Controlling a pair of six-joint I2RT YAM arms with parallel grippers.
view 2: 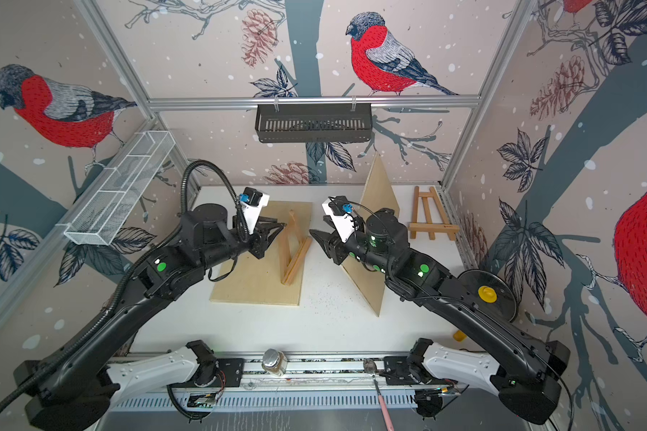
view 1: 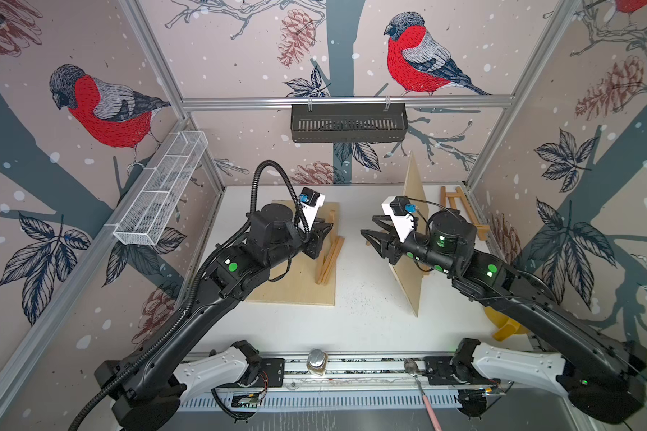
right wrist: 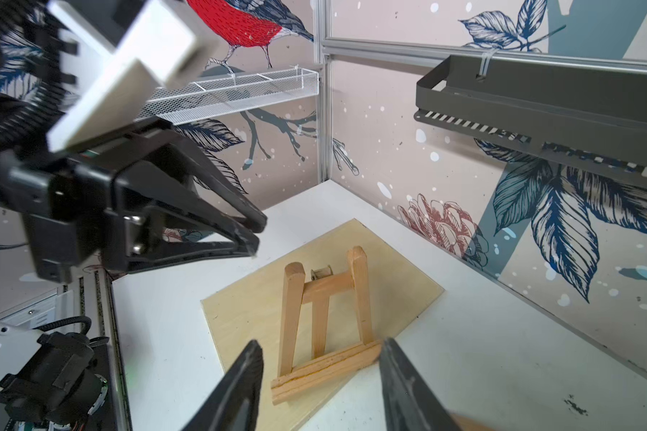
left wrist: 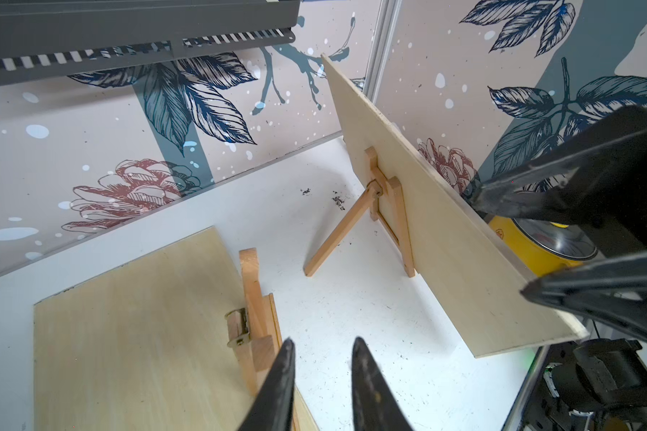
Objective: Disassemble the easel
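Note:
A small wooden easel [right wrist: 294,316] stands over the flat plywood board [left wrist: 122,337] on the left; my left gripper hangs above and beside it, fingers apart, nothing visible between them. Another board [left wrist: 453,265] stands upright on the right, with an easel [left wrist: 406,230] against it, its rear leg resting on the table. My right gripper is open in front of this board, pointing across toward the left easel. A further wooden easel [view 2: 438,226] lies or leans at the back right, partly hidden in the top left view.
A dark rack [view 1: 348,122] hangs on the back wall, a white wire shelf [view 1: 161,186] on the left. A yellow object [view 1: 505,323] sits at the right edge. Bare white table [view 1: 363,316] shows between the boards.

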